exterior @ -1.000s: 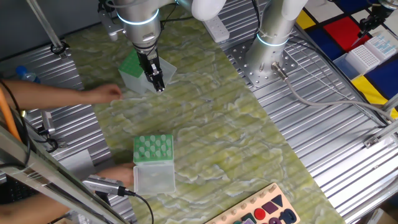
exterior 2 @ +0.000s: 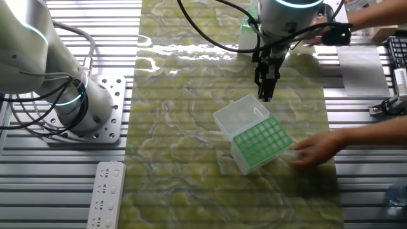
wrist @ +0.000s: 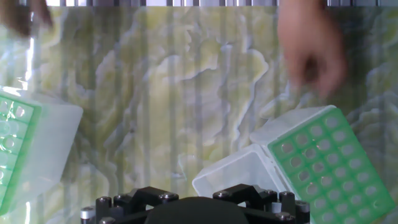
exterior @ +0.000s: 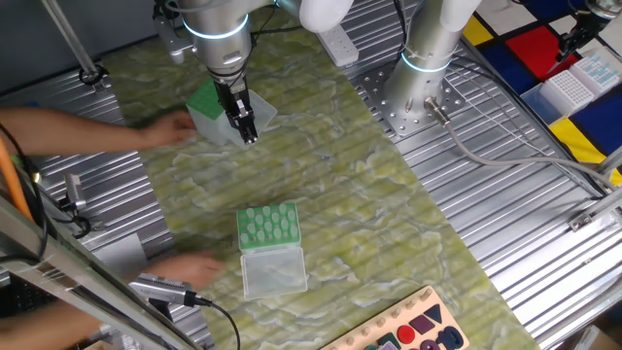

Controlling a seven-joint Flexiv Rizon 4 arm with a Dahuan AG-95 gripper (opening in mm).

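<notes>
My gripper (exterior: 247,134) hangs over the table beside an open box with a green grid rack. In exterior view 2 that green rack (exterior 2: 262,141) shows empty-looking wells, and its clear lid (exterior 2: 241,117) lies folded open; my gripper (exterior 2: 264,95) is above and behind it. The wrist view has this rack (wrist: 333,163) at the right. A second green rack (exterior: 269,226), holding several pale caps or tubes, sits lower in exterior view 1 with its lid (exterior: 274,271) open. Nothing shows between my fingers; how far they stand apart is unclear.
A person's hand (exterior 2: 315,150) is beside the empty rack; another hand (exterior: 194,269) is near the second box. A wooden shape board (exterior: 398,326) lies at the front edge. A power strip (exterior 2: 106,194) stands off the mat. The mat's middle is clear.
The second box has moved slightly right on the mat, and the hand that was at it is now just to its left. The other hand has moved slightly beside the far box. My arm has stayed still.
</notes>
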